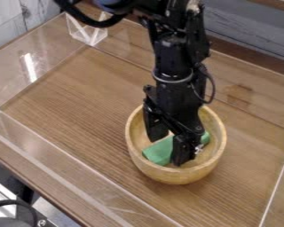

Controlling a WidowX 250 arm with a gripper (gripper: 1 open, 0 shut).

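A wooden bowl (152,161) sits on the tabletop, holding a green object (161,151). The black gripper (170,140) reaches down from the top of the view into the bowl, its fingers open around or just over the green object, which it partly hides. Whether the fingers touch it is unclear.
The wooden table (56,115) is clear to the left of the bowl and to its right. A raised edge runs along the back right, and cables lie at the lower left and upper left.
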